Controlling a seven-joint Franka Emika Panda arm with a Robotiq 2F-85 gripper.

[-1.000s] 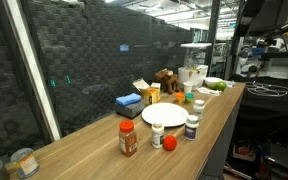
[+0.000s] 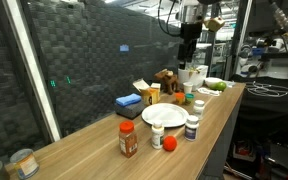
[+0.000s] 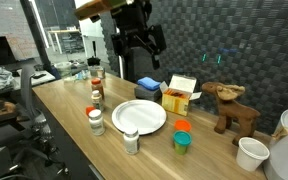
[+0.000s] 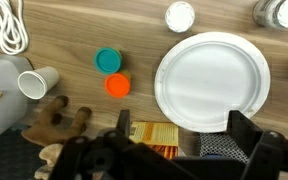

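Observation:
My gripper is open, with nothing between its fingers. In the wrist view it hangs above the table, over the near edge of a round white plate (image 4: pixel 212 80) and an open yellow box (image 4: pixel 154 133). Left of the plate stand a teal-lidded jar (image 4: pixel 108 60) and an orange-topped one (image 4: pixel 117 84). A white-lidded bottle (image 4: pixel 180 16) is just past the plate's rim. Exterior view 2 shows the gripper (image 3: pixel 142 65) well above the plate (image 3: pixel 136 115), which appears empty.
A brown toy moose (image 3: pixel 236 108), a white cup (image 3: pixel 251 152) and a whitish pot (image 3: pixel 287 150) stand toward one end. A blue sponge (image 2: pixel 129 100) lies by the dark wall. Red-lidded jar (image 2: pixel 128 138), bottles and a red ball (image 2: pixel 170 143) line the table's near side. Bare wood lies at left.
The arm has come in from the upper right of exterior view 1 and moved down and left, over the table. The objects on the table have not moved.

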